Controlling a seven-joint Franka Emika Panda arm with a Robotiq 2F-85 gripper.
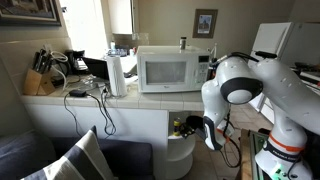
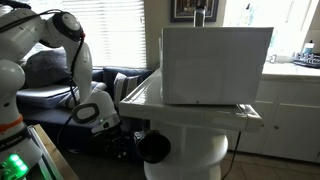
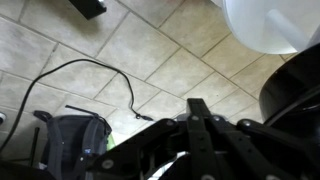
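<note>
My gripper shows at the bottom of the wrist view, its fingers together, with nothing visible between them. Below it lies a tiled floor. A black pot (image 3: 288,92) is at the right edge of that view, beside the fingers. In exterior view 2 the same dark pot (image 2: 153,147) stands by the white round-sided stand, to the right of my white wrist (image 2: 93,112). From exterior view 1 the arm reaches down beside the white stand (image 1: 180,162); the fingertips are hard to make out there.
A white microwave (image 1: 172,70) stands on the counter (image 1: 100,101) above the stand. A grey sofa (image 1: 130,160) and a striped pillow (image 1: 82,160) are near. A dark bag (image 3: 75,140) and a black cable (image 3: 85,62) lie on the floor.
</note>
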